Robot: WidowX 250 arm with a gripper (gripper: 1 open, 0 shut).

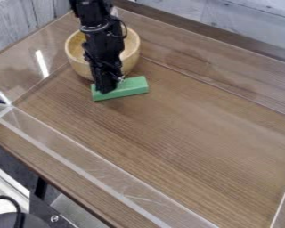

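A black gripper (106,86) hangs from the arm at the upper left, its tip down at the left part of a green block (131,87) lying flat on the wooden table. The fingers look close together; whether they touch the block or hold anything is unclear. A wooden bowl (78,46) sits behind the arm, partly hidden by it.
The wooden table (192,142) is clear across the middle and right. A strip of tape crosses the lower left, and a dark object (7,215) lies at the bottom left corner.
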